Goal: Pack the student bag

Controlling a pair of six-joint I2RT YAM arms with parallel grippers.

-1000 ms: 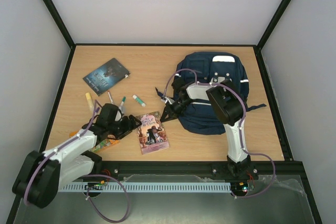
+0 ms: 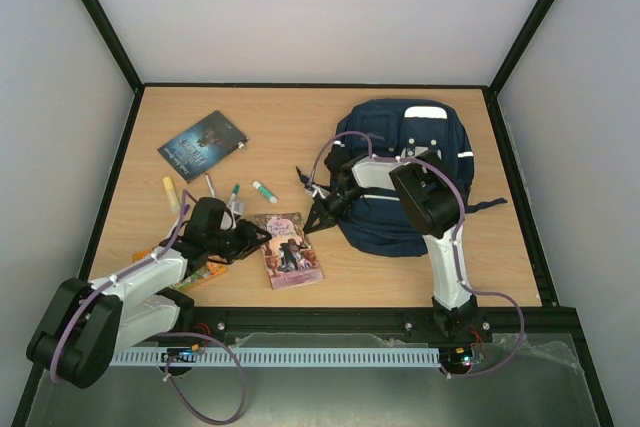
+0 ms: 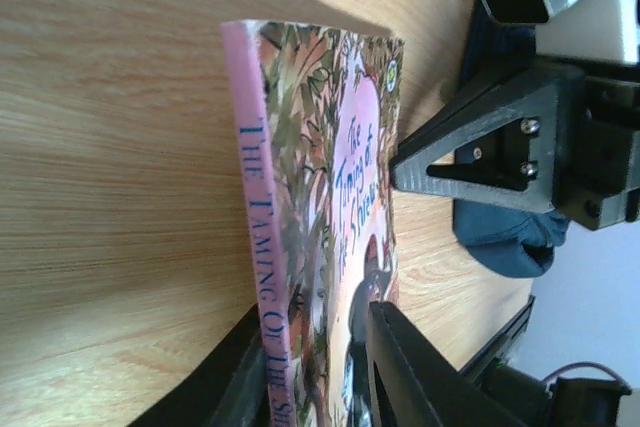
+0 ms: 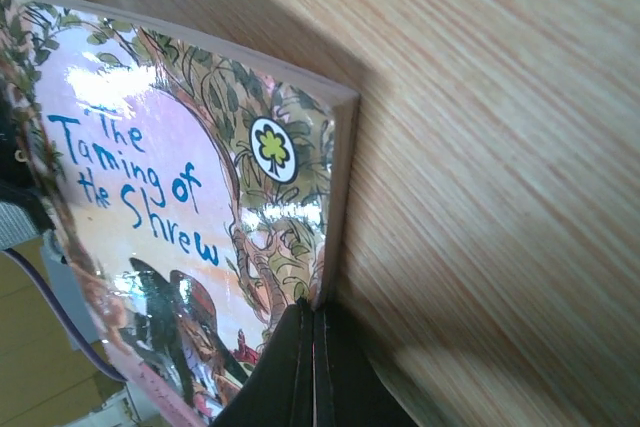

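The pink-covered Taming of the Shrew book [image 2: 293, 257] lies at the front middle of the table. Its spine side [image 3: 262, 217] is tilted up off the wood, as the left wrist view shows. My left gripper is shut on that book, one finger by the spine and the other across the cover. At the opposite edge, my right gripper is shut with nothing between its fingers; the book's edge is outside them, right at the tips. The dark blue bag [image 2: 405, 119] lies at the right, partly hidden by the right arm.
A dark blue-green book [image 2: 203, 145] rests at the back left. A glue stick [image 2: 265, 192], a yellow tube [image 2: 171, 194] and several pens lie near the left arm. An orange-green item [image 2: 205, 274] is partly under that arm. Bare table separates the back-left book from the bag.
The spine side of the book in my left gripper has risen. The right gripper has barely moved.
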